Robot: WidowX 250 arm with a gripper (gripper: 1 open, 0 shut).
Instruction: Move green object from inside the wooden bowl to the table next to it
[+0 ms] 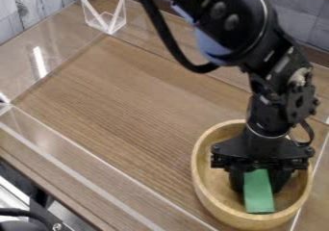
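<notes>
The wooden bowl (213, 185) stands at the lower right of the table. Inside it shows a green object (259, 192), its upper end covered by the gripper. My black gripper (260, 173) reaches down into the bowl from above, shut on the green object. The fingertips are dark and partly lost in the bowl's shadow. The object's lower end still lies within the bowl's rim, near its front side.
Left of the bowl, the wooden table (129, 110) is bare and clear. A clear plastic stand (106, 16) is at the far left, and a tiled wall rises behind the back edge. Dark equipment (23, 211) occupies the bottom left corner.
</notes>
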